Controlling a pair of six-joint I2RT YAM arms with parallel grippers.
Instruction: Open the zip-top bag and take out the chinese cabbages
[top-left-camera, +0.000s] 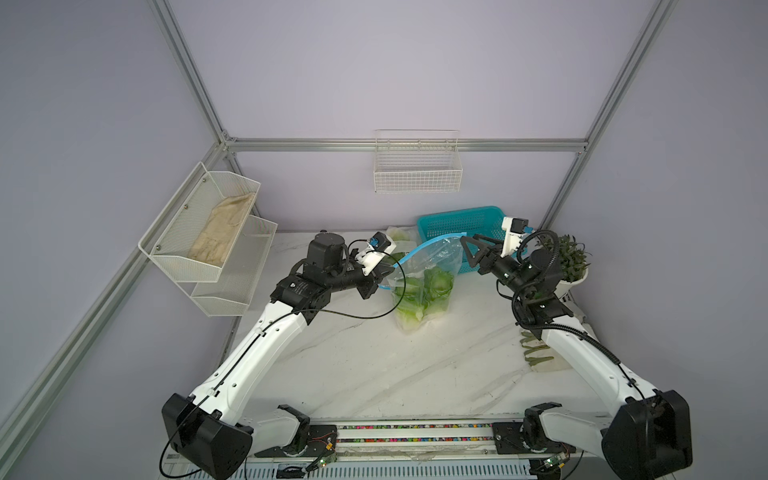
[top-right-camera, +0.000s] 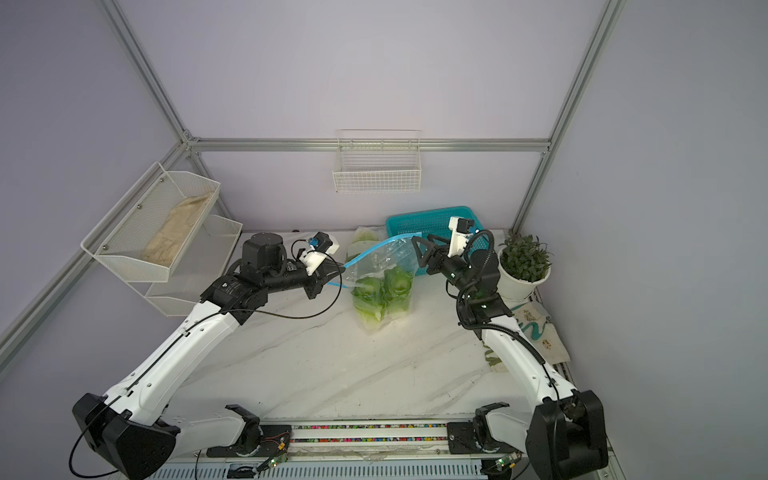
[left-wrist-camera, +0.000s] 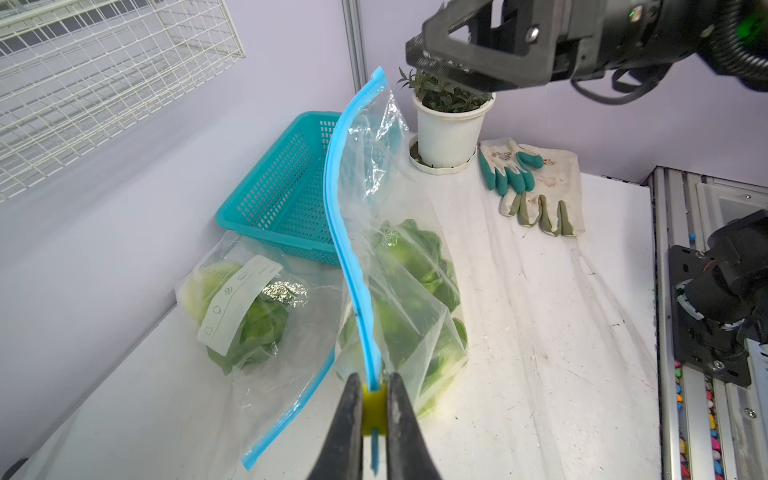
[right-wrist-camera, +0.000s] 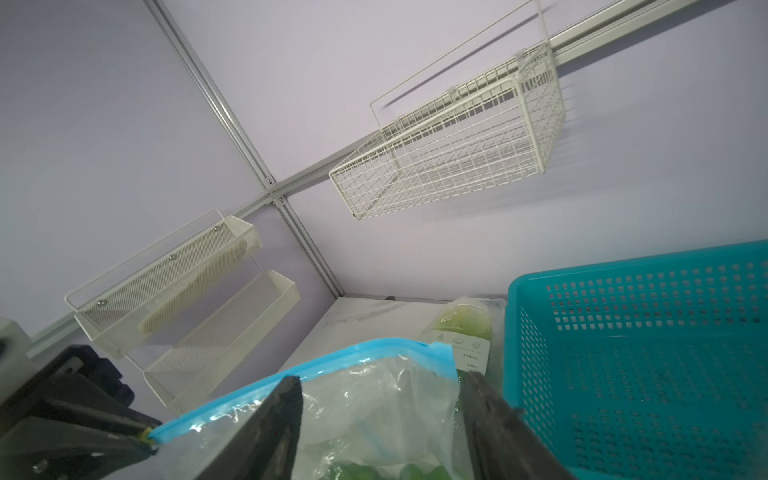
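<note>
A clear zip top bag (top-left-camera: 445, 254) with a blue zip strip holds green Chinese cabbages (top-left-camera: 437, 285), its lower part near the marble table. In the left wrist view my left gripper is shut on one end of the blue zip strip (left-wrist-camera: 339, 220). The strip arcs up toward my right gripper, whose fingers stand apart. In the right wrist view the strip's free corner (right-wrist-camera: 438, 357) shows between and beyond those fingers, not clamped. Whether the bag's mouth is parted is hard to tell.
A second bagged cabbage (left-wrist-camera: 248, 308) with a white label lies behind on the table. The teal basket (top-left-camera: 461, 216) stands at the back, beside a potted plant (top-right-camera: 524, 260). Gloves (left-wrist-camera: 534, 184) lie at the right. The front of the table is clear.
</note>
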